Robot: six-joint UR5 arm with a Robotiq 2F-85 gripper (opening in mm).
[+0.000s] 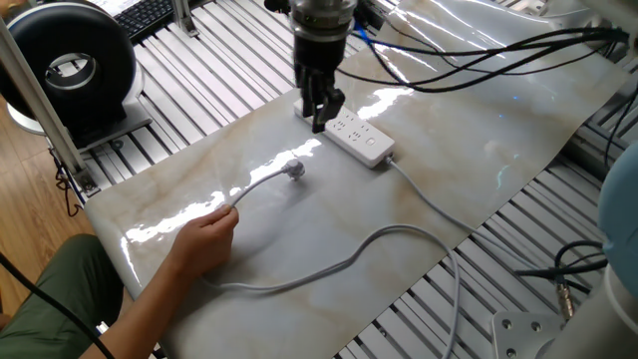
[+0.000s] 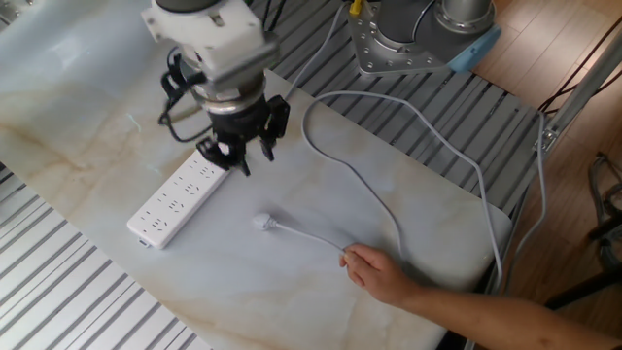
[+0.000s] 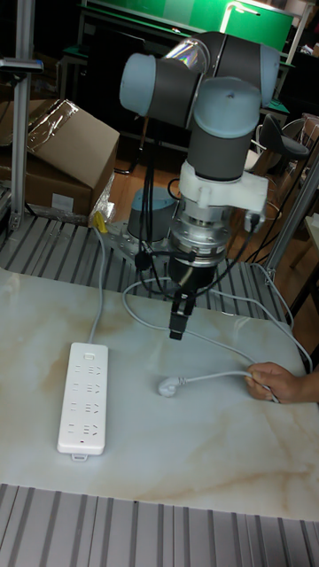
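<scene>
My black gripper (image 2: 257, 162) hangs above the table with its fingers apart and nothing between them. The white power strip (image 2: 177, 201), with several sockets, lies flat on the marble-patterned sheet; in exterior view 1 the gripper overlaps part of it. A pale plug (image 2: 262, 222) on a grey-white cable lies apart from the strip, with my gripper raised off to one side of it. A person's hand (image 2: 374, 274) holds the cable a short way behind the plug.
The cable (image 1: 351, 261) loops across the sheet and over the slatted table edge. A person's forearm (image 1: 150, 294) reaches in from the front. Black cables (image 1: 478, 60) hang beside my arm. Bare sheet surrounds the plug.
</scene>
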